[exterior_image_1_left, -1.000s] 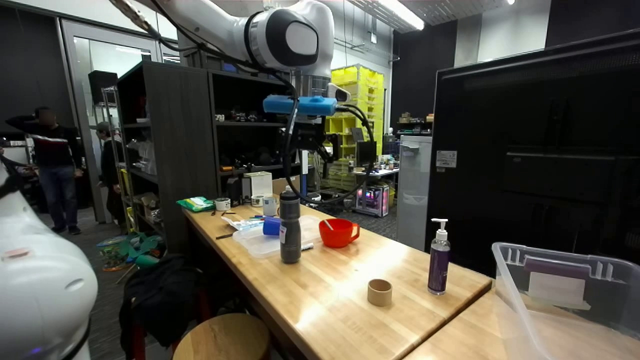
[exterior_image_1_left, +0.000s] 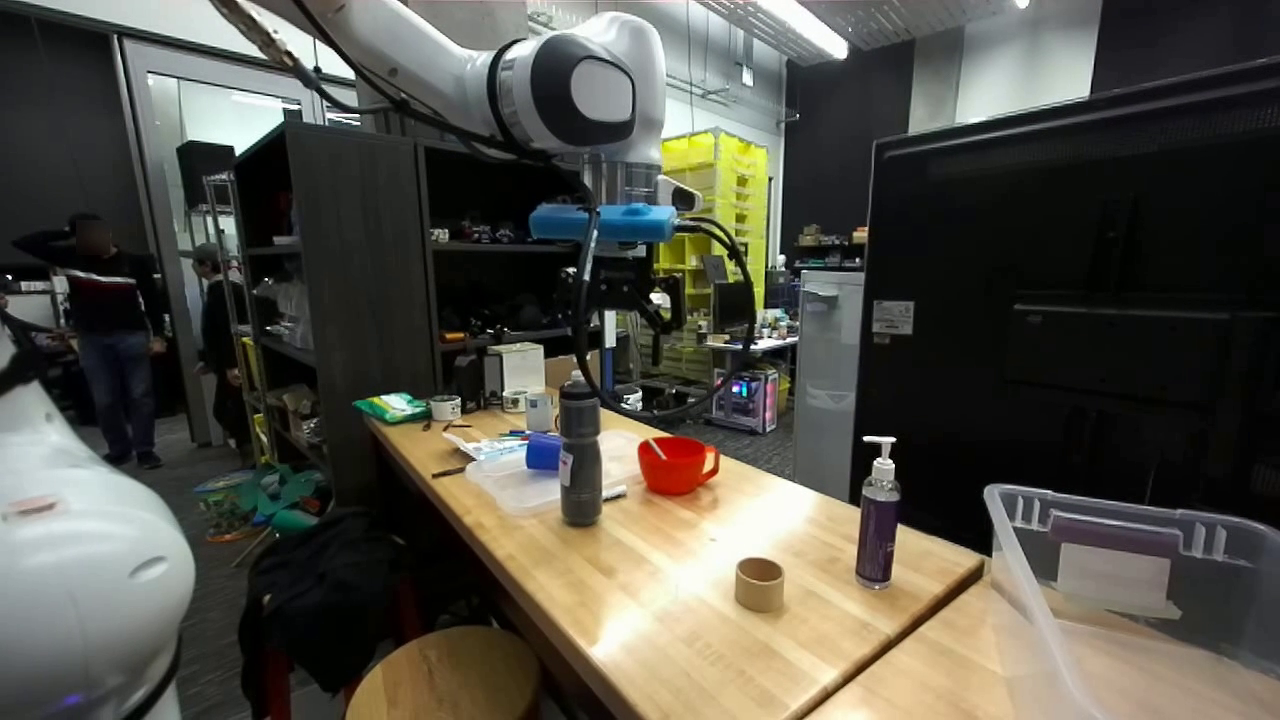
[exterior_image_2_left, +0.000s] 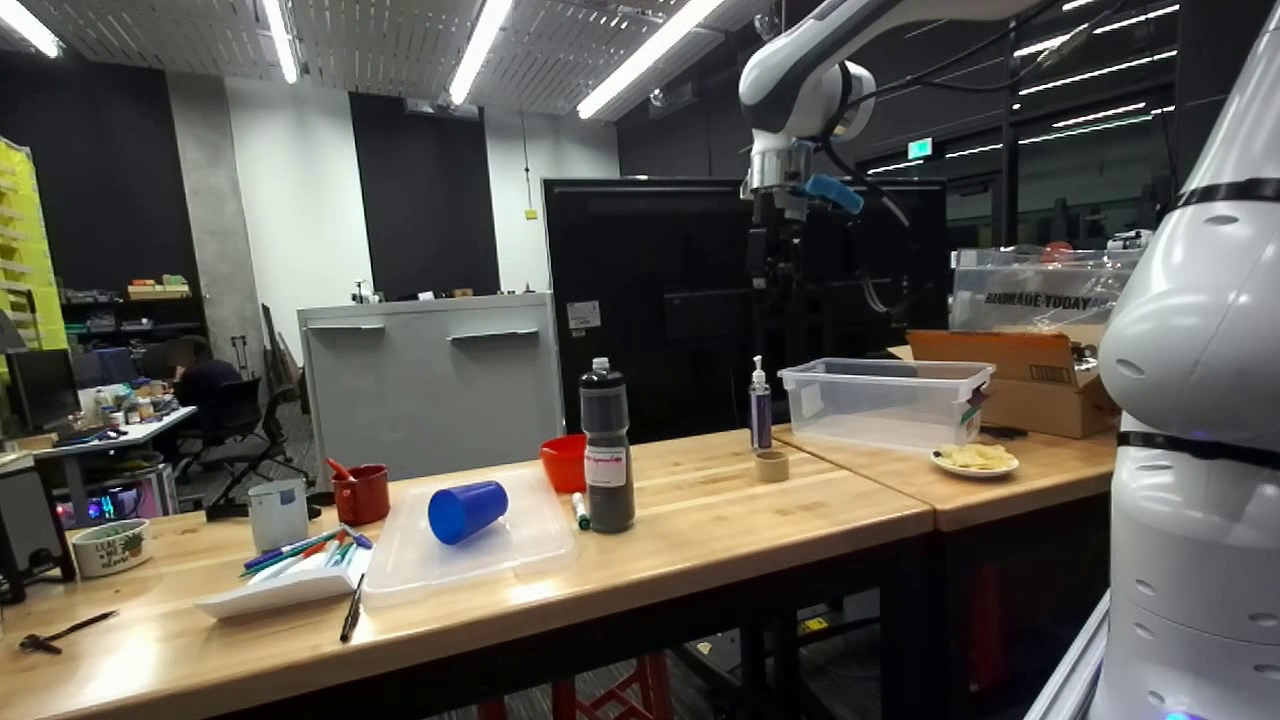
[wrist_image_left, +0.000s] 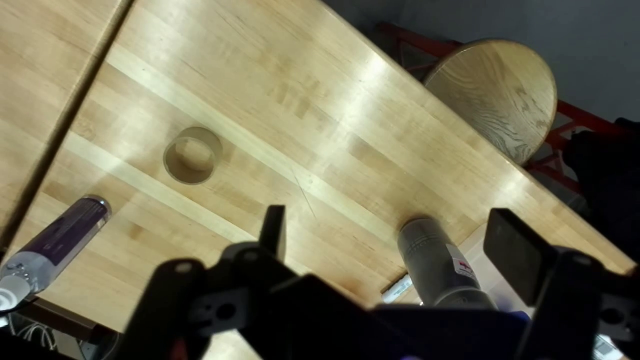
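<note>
My gripper is open and empty, its two dark fingers wide apart high above the table. In the wrist view a grey bottle (wrist_image_left: 429, 258) stands below, nearer the right finger; its lower part in that view is cut off by the gripper body. The same bottle (exterior_image_1_left: 581, 462) is upright at the table's middle in exterior view 1. A tan ring (wrist_image_left: 192, 155), like a tape core, rests on bare wood. Close to the table seam is a purple pump bottle (exterior_image_1_left: 877, 516). Behind the grey bottle sits a red cup (exterior_image_1_left: 678, 464) with something thin in it.
A blue cup (exterior_image_2_left: 468, 511) lies on its side on a clear plastic lid (exterior_image_2_left: 396, 584). Pens, mugs and a dark red mug (exterior_image_2_left: 361, 493) crowd the far end. Past the seam stand a clear bin (exterior_image_2_left: 888, 406) and a plate of chips (exterior_image_2_left: 974, 461). Wood around the ring is free.
The gripper and its blue mount have come down slightly, with a small shift to the right in exterior view 1. The objects on the table have not moved.
</note>
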